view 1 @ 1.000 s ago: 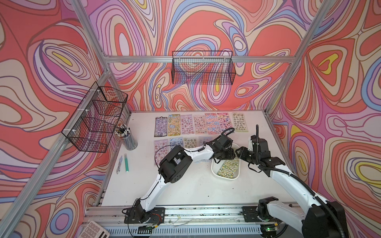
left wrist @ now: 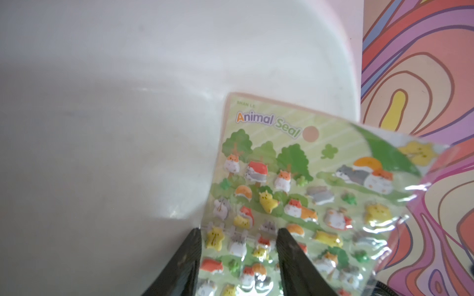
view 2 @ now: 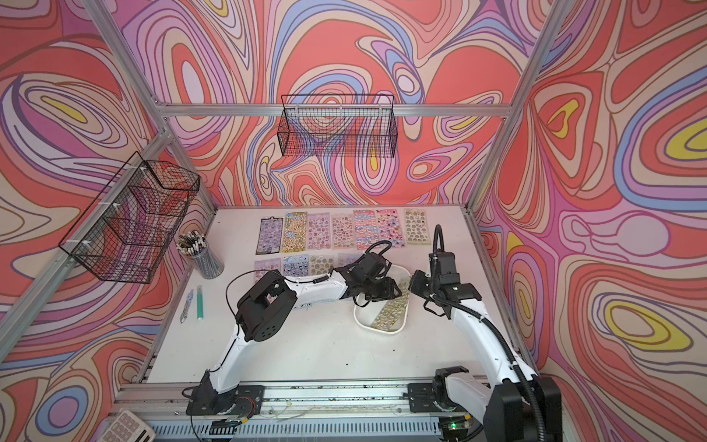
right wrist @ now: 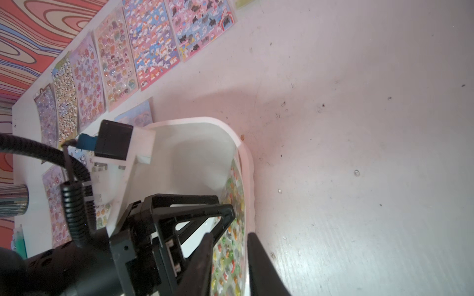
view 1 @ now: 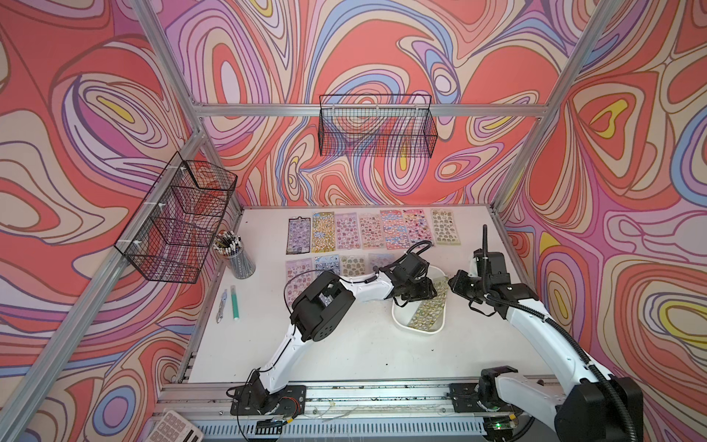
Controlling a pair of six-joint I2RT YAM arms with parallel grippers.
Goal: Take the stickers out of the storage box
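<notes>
In the white storage box (view 1: 397, 325) lies a green "Animal Seal" sticker sheet (left wrist: 276, 162). Its right side is raised and curved up against the box's right wall. Just above the sheet in the left wrist view, my left gripper is partly open, its fingertips apart. Only sheet shows beneath them, and contact cannot be made out. My right gripper is partly open at the box's right rim, with the sheet's raised edge (right wrist: 237, 185) below and behind its fingers. No grip on it shows.
Several sticker sheets (view 1: 347, 230) lie in two rows behind and left of the box. A pen cup (view 1: 241, 263), a teal cutter (view 1: 235, 302) and wire baskets stand at the left. The table (view 1: 346, 357) in front is clear.
My right gripper has moved a little to the right, away from the left gripper. The sheet has shifted slightly rightward in the box. The left arm has hardly moved.
</notes>
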